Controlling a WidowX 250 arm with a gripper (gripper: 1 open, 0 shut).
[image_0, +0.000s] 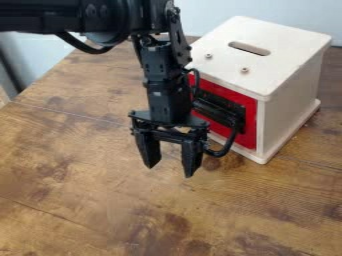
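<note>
My black gripper (170, 160) points straight down over the wooden table, its two fingers apart with nothing between them. Behind it and to the right stands a pale wooden box (281, 90) with a slot in its top, two small studs and a red front panel (245, 140), partly hidden by my arm and a cable.
The wooden table (94, 210) is clear in front and to the left. Its back edge meets a pale wall at the upper left.
</note>
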